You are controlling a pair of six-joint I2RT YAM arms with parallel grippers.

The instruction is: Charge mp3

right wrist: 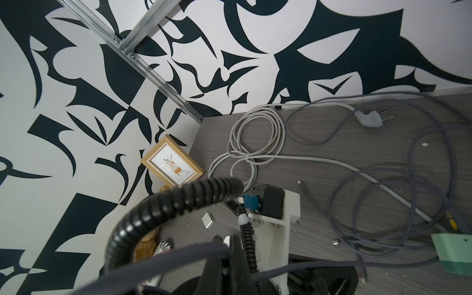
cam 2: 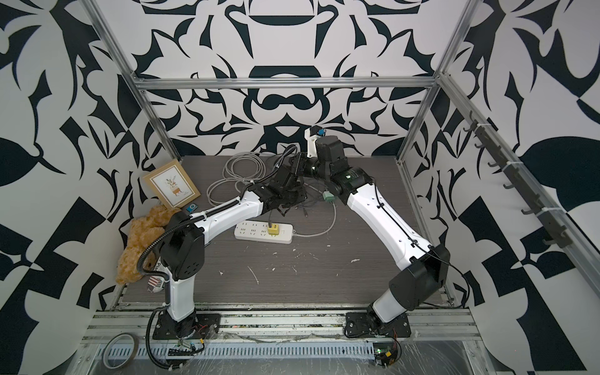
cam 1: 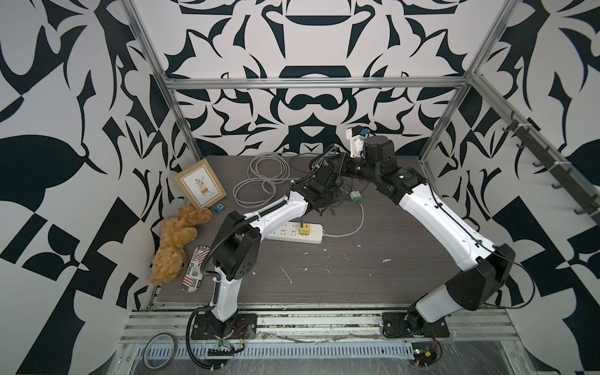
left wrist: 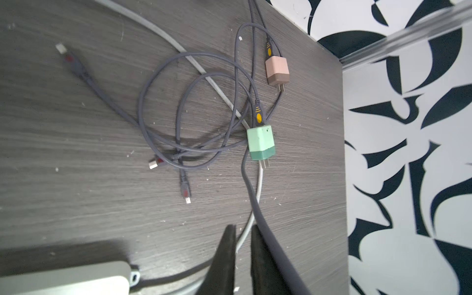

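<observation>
The small blue-faced square device, which looks like the mp3 player (cam 1: 218, 207), lies by the picture frame; the right wrist view shows it as a silver square (right wrist: 207, 220). A dark grey cable (right wrist: 314, 267) runs from the green charger (left wrist: 260, 142) up to my right gripper, shut on it, and continues on the other side. My left gripper is partly open, with a narrow gap; the cable passes close by its right finger (left wrist: 256, 265). Both grippers meet above the back middle of the table. The white power strip (cam 2: 250, 231) carries a yellow charger (cam 2: 273, 229).
Loose dark cables with several plugs lie around a pink charger (left wrist: 277, 71). A coiled grey cord (cam 1: 265, 178) sits at the back. The framed picture (cam 1: 200, 183), teddy bear (cam 1: 172, 243) and printed case (cam 1: 195, 268) line the left side. Front and right table areas are mostly free.
</observation>
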